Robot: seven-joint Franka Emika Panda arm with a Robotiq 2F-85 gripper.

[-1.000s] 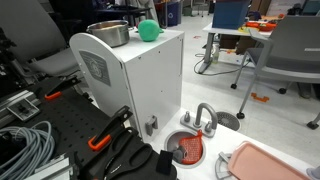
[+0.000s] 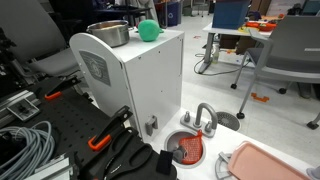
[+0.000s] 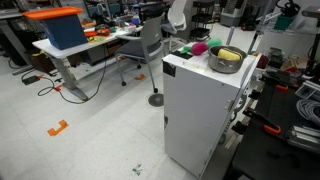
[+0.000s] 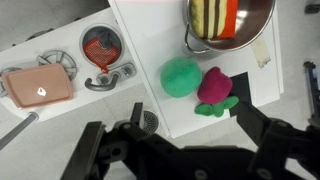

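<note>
In the wrist view my gripper hangs over the white cabinet top, its dark fingers [image 4: 262,133] spread wide with nothing between them. A round green object [image 4: 181,77] lies on that top, just beyond the gap. Beside it is a crimson toy vegetable [image 4: 214,87] with green leaves. The metal pot [image 4: 238,40] holds a yellow-and-dark piece [image 4: 210,17] and something orange-red. Exterior view 1 shows the pot [image 2: 110,33] next to the green object [image 2: 149,30]; exterior view 2 shows the pot [image 3: 225,62] near the cabinet's edge.
A small sink [image 4: 103,46] holds a red slotted utensil, with a faucet alongside. A pink board [image 4: 39,86] lies near it. The white cabinet [image 2: 150,78] stands beside a black table [image 2: 75,125] carrying cables and clamps. Chairs and a desk stand behind.
</note>
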